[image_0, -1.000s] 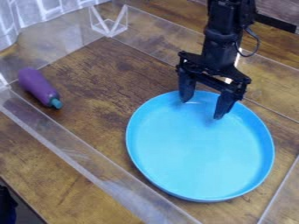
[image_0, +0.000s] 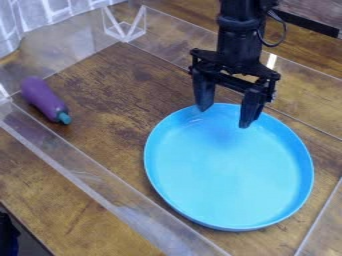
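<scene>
My black gripper (image_0: 227, 98) hangs over the back of a round blue plate (image_0: 225, 172) at the centre right, its two fingers spread apart with nothing seen between them. At the left a purple eggplant-like toy (image_0: 46, 98) with a teal tip lies on the wooden surface, well away from the gripper.
Clear plastic walls run along the left, top and near side of the wooden board (image_0: 107, 190). A small clear plastic corner piece is at the top left. The wood between toy and plate is bare.
The gripper has shifted a little up and to the left over the last second. The plate and the purple toy look unmoved.
</scene>
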